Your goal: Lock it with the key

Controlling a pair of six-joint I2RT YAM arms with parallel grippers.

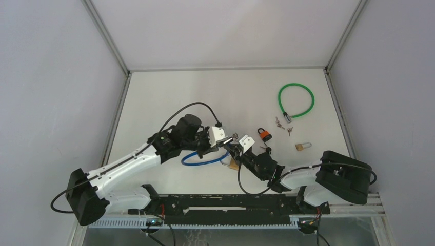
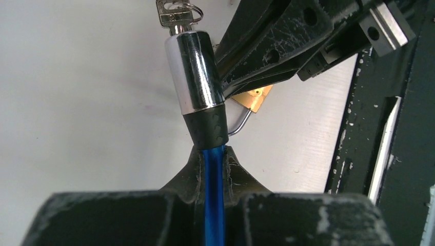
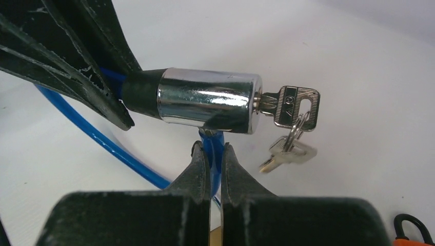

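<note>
The blue cable lock's shiny cylinder point(image 3: 208, 97) is held up between my two grippers, a key point(image 3: 285, 108) in its end face and a second key point(image 3: 292, 152) dangling from the ring. My left gripper is shut on the blue cable just behind the cylinder's black collar point(image 2: 206, 127). In the right wrist view, my right gripper is shut on the cable's other blue end. That end's metal tip point(image 3: 208, 131) meets the side of the cylinder; how deep it sits is hidden. The blue cable point(image 1: 205, 163) loops below.
A brass padlock point(image 2: 255, 98) lies beneath the grippers. To the right are an orange-black padlock point(image 1: 264, 135), a small brass padlock point(image 1: 303, 146), loose keys point(image 1: 279, 123) and a green cable lock point(image 1: 313, 97). The table's back left is clear.
</note>
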